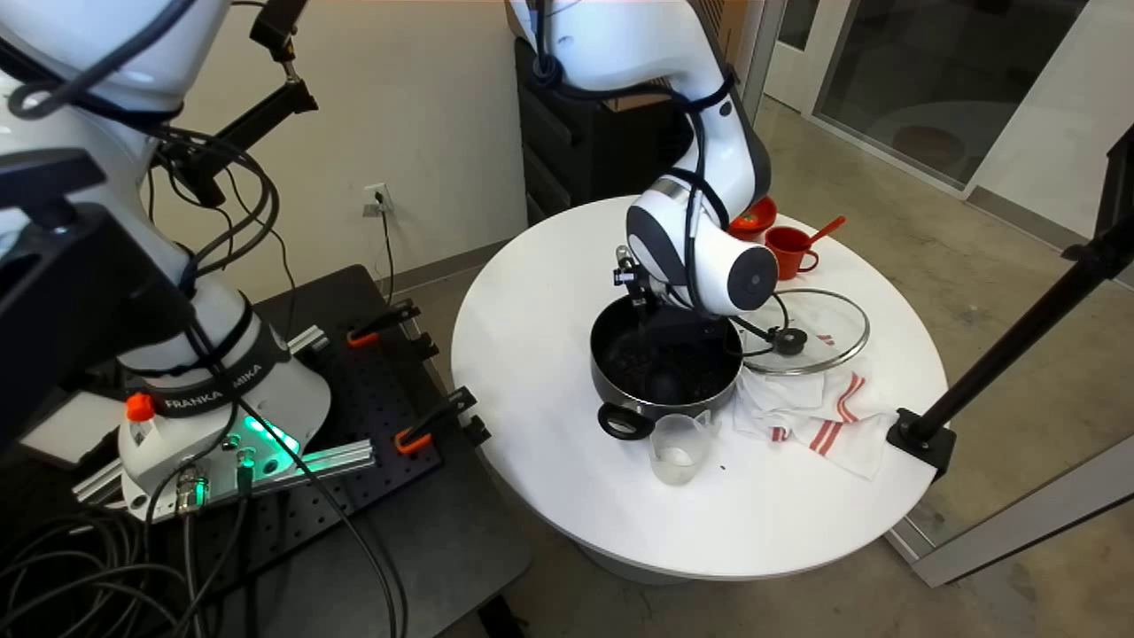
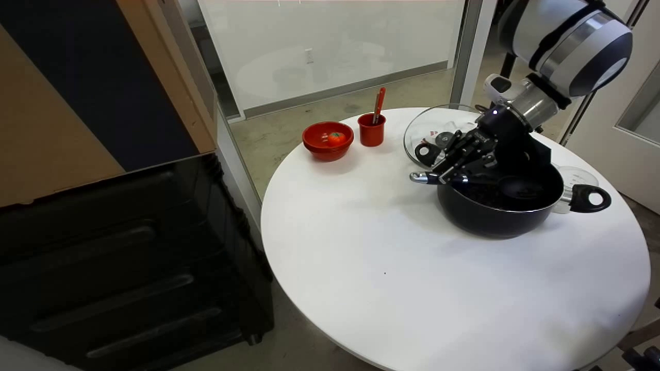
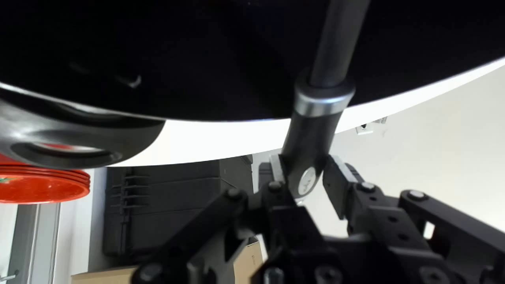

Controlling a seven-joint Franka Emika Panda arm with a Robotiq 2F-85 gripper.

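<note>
A dark pot (image 2: 495, 223) with black handles stands on the white round table. Inside it rests a black ladle, its bowl (image 2: 520, 186) low in the pot and its handle (image 3: 309, 158) leaning out over the rim. My gripper is shut on that handle near its end, one finger on either side. Seen from the second exterior view, the gripper (image 2: 446, 170) hangs at the pot's near-left rim, with the handle's silver tip (image 2: 422, 177) sticking out beyond it. The pot's contents are dark and hard to make out.
A glass lid (image 1: 850, 340) lies beside the pot, by a striped towel (image 1: 850, 425). A clear cup (image 1: 678, 452) stands close to the pot handle. Red bowls (image 2: 328, 153) holding a tomato and a red mug (image 2: 372, 133) stand farther off. Much of the table is bare.
</note>
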